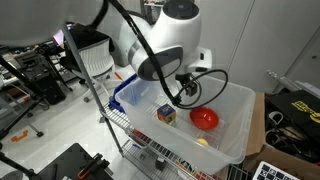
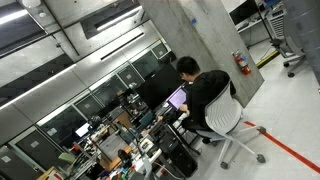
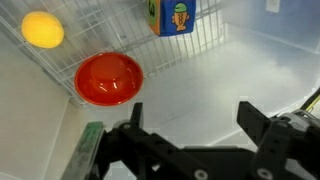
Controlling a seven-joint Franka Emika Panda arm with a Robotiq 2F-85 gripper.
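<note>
My gripper is open over the bin, its two dark fingers wide apart with only pale bin surface visible between them. In exterior view 1 the arm reaches in above the bin, and the gripper hangs near the back, above a small colourful box. A red bowl rests toward the middle right. In the wrist view the red bowl lies up and left of the fingers, with a yellow ball in the upper left corner. The blue box with an orange cartoon figure is at the top edge.
The translucent white bin has raised walls around these things. Something blue lies at its left end. A cardboard box with dark items stands close on the right. Exterior view 2 shows only the room and a seated person.
</note>
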